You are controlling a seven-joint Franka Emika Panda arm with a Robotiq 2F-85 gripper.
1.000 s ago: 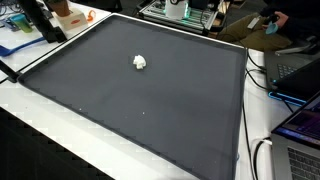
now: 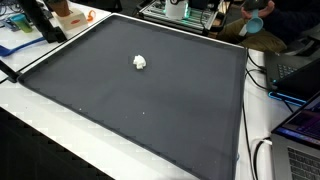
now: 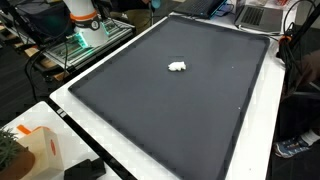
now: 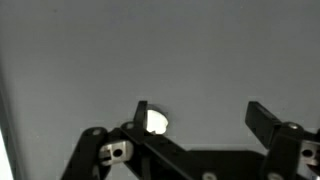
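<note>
A small white object [image 2: 139,62], perhaps crumpled, lies on the dark grey board [image 2: 150,105] in exterior view 1. From exterior view 2 the same white object [image 3: 177,66] rests toward the board's upper middle. In the wrist view my gripper stands open, its two dark fingers wide apart with bare board and part of the white object showing between them. Part of the white object [image 4: 156,121] shows just beside the left finger, which partly hides it. The gripper itself cannot be made out in either exterior view.
Laptops [image 2: 298,125] and cables line one side of the white table. A cup-like brown object [image 3: 38,142] and a plant [image 3: 10,150] stand at a corner in exterior view 2. Apart from the white object, the board is bare.
Beyond the board at upper right, a person holding a bluish round item has shifted, and the item is now farther left. The white object has not moved.
</note>
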